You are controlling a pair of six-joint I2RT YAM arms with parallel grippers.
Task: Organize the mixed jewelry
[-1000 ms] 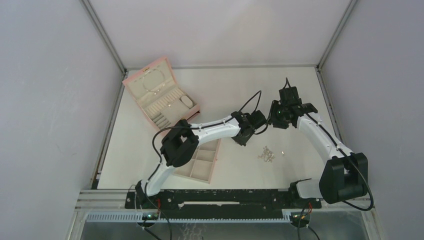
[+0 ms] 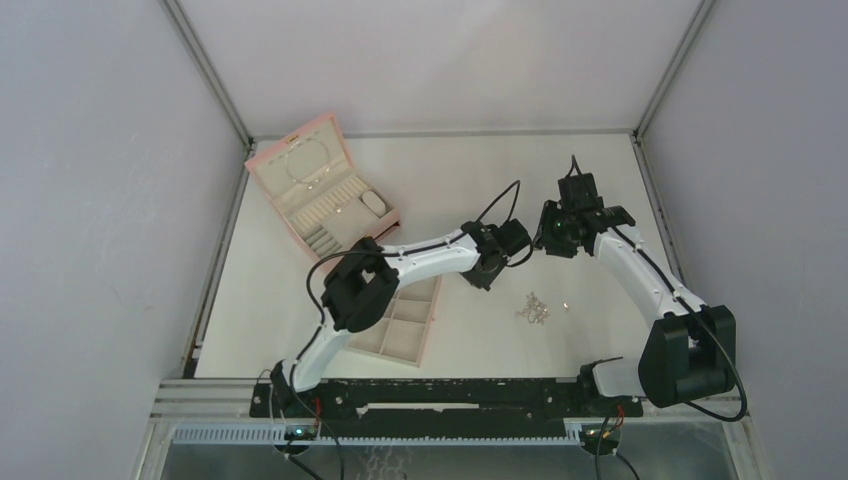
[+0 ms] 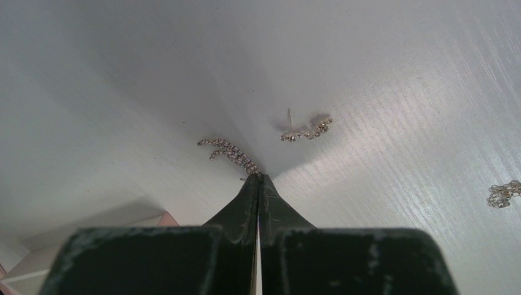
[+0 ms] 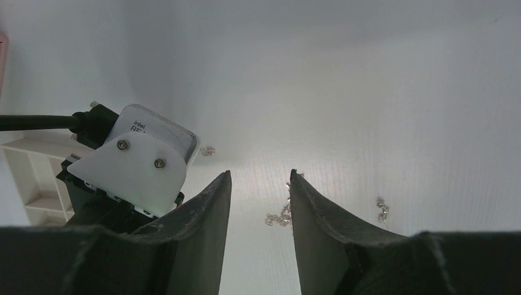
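My left gripper is shut, low over the white table. A beaded chain piece (image 3: 230, 152) runs right up to its fingertips; whether it is pinched between them or lies beneath, I cannot tell. Just to the right rests an earring (image 3: 306, 131) with a thin upright post. My right gripper stands open and empty above the table. Beyond its fingers lie a tangled jewelry cluster (image 2: 535, 308) and a smaller piece (image 4: 383, 210). The open pink jewelry box (image 2: 345, 222) sits at the back left, a necklace (image 2: 308, 160) in its lid.
A pink-edged compartment tray (image 2: 404, 340) lies partly under my left arm. Both grippers are close together near the table's centre. Free table (image 2: 455, 165) extends behind them and toward the front right.
The left gripper has shifted only very slightly. The right arm, the box, the tray and the jewelry cluster look unchanged.
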